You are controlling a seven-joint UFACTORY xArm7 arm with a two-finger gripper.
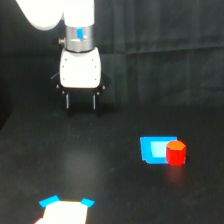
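Note:
My gripper (82, 101) hangs in the upper left of the camera view, pointing down. Its two dark fingers stand apart, with nothing visible between them. Far to the right of it and nearer the camera is a small red block (176, 153). The block covers the lower right corner of a flat blue square (147, 142) with a pale centre; whether it rests on the square or just in front of it, I cannot tell.
At the bottom left edge lies a pale, whitish item (65, 213) with blue corners, partly cut off by the frame. The dark tabletop (95, 160) between it and the blue square is bare. A dark curtain (160, 60) closes off the back.

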